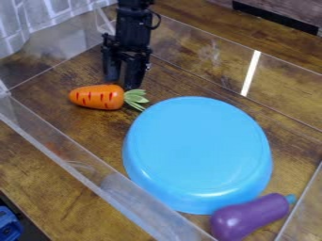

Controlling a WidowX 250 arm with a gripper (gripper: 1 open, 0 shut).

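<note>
The black robot gripper [123, 68] reaches down from the top over the orange carrot [98, 96], at the left of the wooden surface. The carrot lies with its green leaves pointing right, just below the fingers. Whether the fingers are open or shut is not clear. An upturned-looking blue round dish [197, 151] fills the centre right, and a purple eggplant [246, 216] lies at the bottom right.
Clear plastic walls [63, 160] surround the work area at the left, back and right. Bare wood is free at the upper right, beside the blue dish.
</note>
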